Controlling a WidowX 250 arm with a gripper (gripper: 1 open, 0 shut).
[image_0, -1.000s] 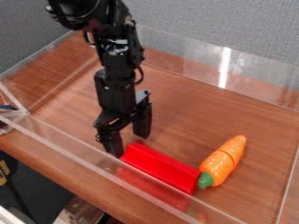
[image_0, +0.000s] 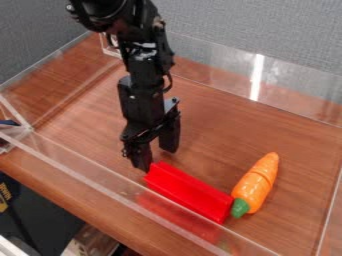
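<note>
My black gripper (image_0: 151, 150) hangs from the arm at the centre of the camera view, its fingertips low over the wooden floor at the upper-left end of a red block (image_0: 190, 192). Whether it holds anything or how far it is open is hard to tell. An orange toy carrot (image_0: 258, 180) with a green top lies to the right of the block, its top close to the block's lower-right end.
A clear-walled tray with a wooden floor (image_0: 247, 130) surrounds the objects. Free floor lies behind and to the right of the arm. A dark gap and some clutter lie outside at the lower left.
The gripper has shifted slightly to the right over the last second. The block and carrot look nearly unmoved.
</note>
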